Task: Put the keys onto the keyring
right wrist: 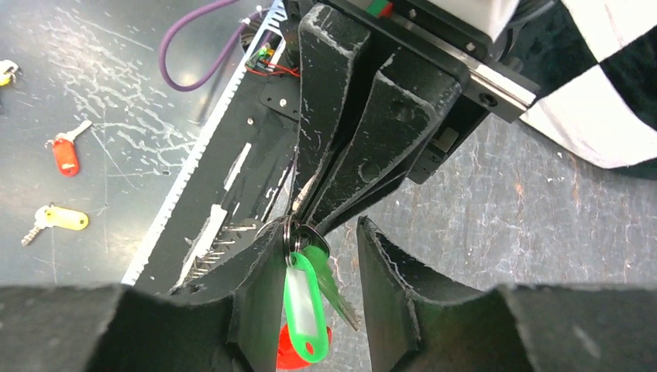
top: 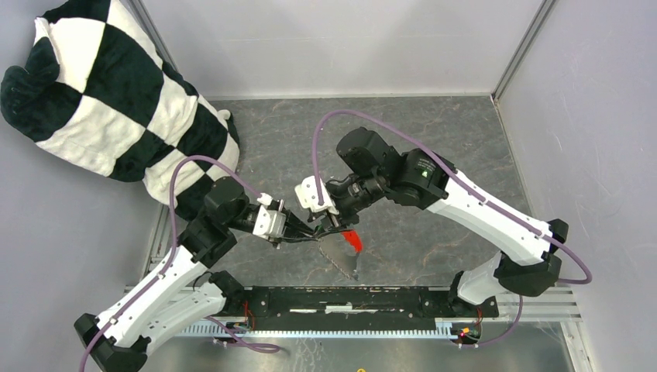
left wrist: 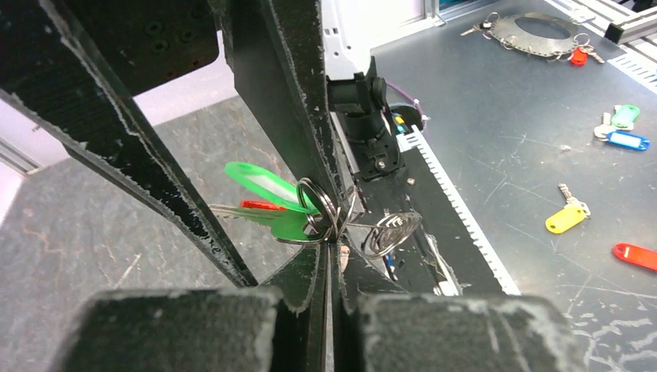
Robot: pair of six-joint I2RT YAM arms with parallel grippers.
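Note:
In the right wrist view, my left gripper is shut on a thin metal ring from which a green-tagged key (right wrist: 304,310) hangs; a red handle (right wrist: 287,355) shows below. The left wrist view shows wire rings (left wrist: 319,209) at the left gripper's tips, with a green tag (left wrist: 259,182) beside them. My right gripper is part open, its fingers either side of the green tag, the left one close to or touching the ring. From above, a grey, bead-edged piece (top: 338,256) and a red tag (top: 353,241) hang below the grippers; whether this is the keyring, I cannot tell.
On the metal surface lie a flat disc (left wrist: 507,35) with small rings and keys, and loose tagged keys: green (left wrist: 625,116), blue (left wrist: 627,140), yellow (left wrist: 565,220), red (left wrist: 637,256). A checkered cushion (top: 124,93) fills the back left. Most grey floor (top: 434,256) is clear.

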